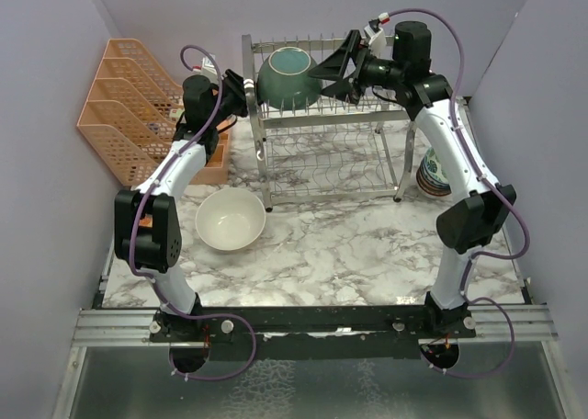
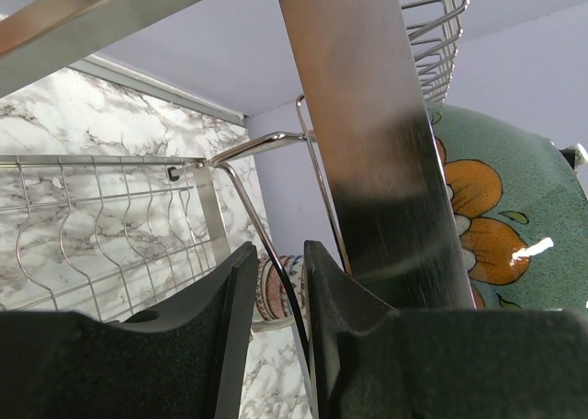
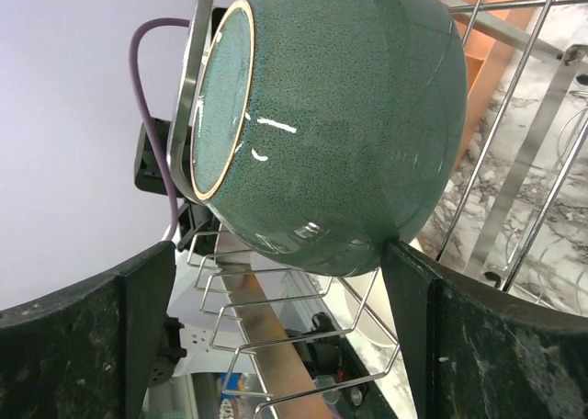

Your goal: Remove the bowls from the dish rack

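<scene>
A large green bowl (image 1: 292, 81) lies tilted on its side in the top of the metal rack (image 1: 326, 118). My left gripper (image 1: 241, 97) is at the rack's left post; in the left wrist view its fingers frame a wire, with the bowl's flowered side (image 2: 514, 217) beyond the post. My right gripper (image 1: 340, 68) is at the bowl's right, its fingers apart with the bowl (image 3: 322, 116) just beyond them. A white bowl (image 1: 230, 218) stands on the counter at front left.
An orange slotted organiser (image 1: 119, 125) stands at back left. Stacked patterned bowls (image 1: 434, 175) sit right of the rack. The counter's front middle and right are clear.
</scene>
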